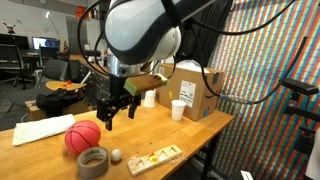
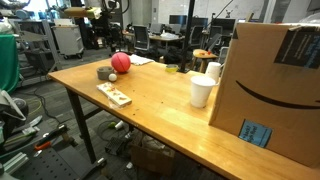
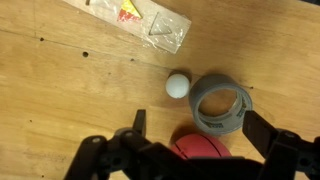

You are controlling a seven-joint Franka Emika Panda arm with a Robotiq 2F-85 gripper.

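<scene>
My gripper (image 1: 120,118) hangs open above the table, with nothing between its fingers. In the wrist view the gripper has its fingertips wide apart. Below them lie a small white ball (image 3: 178,85), a grey roll of tape (image 3: 199,97) and a red ball (image 3: 200,147), whose lower part the gripper hides. The roll lies flat, close to the white ball. A wooden board (image 3: 163,28) with a yellow and red piece on it is at the top of that view; in exterior view 1 the board (image 1: 155,159) lies at the near table edge.
Farther along the table stand a white cup (image 1: 178,109) and a large cardboard box (image 1: 207,91). White paper (image 1: 43,130) lies at the far left. In exterior view 2 the table's middle (image 2: 165,95) is clear.
</scene>
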